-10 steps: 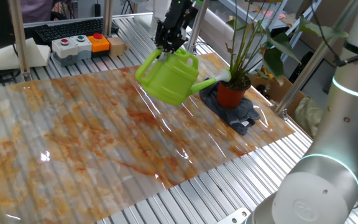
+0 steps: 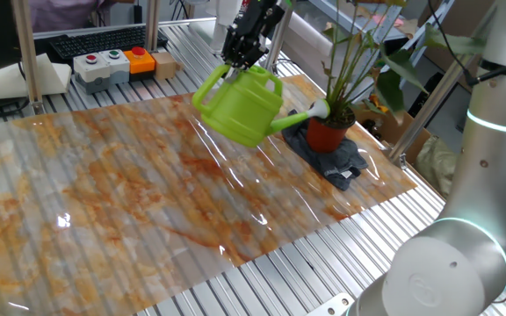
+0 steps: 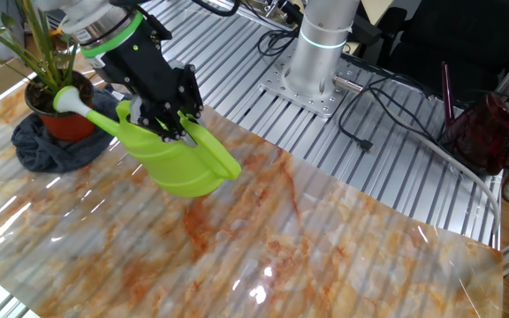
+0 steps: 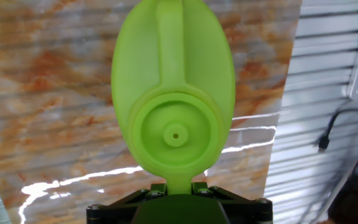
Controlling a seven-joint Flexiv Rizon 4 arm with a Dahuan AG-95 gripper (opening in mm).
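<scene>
A light green watering can hangs above the marbled sheet, held by my gripper. In the wrist view the fingers are closed around a narrow green part just below the can's round top. The can's pale rose is at the rim of the brown plant pot, among the stems. Exterior view 2 also has the spout's end overlapping the pot; whether they touch cannot be told. No water is visible. The pot stands upright on a dark grey cloth.
The marbled sheet is clear apart from the cloth and pot. A button box and keyboard sit beyond its far edge. A dark red jug and loose cables lie near the arm's base.
The can has tilted very slightly, its rear handle a little higher than one second ago. Its rose stays by the pot. The arm link at the right has shifted slightly.
</scene>
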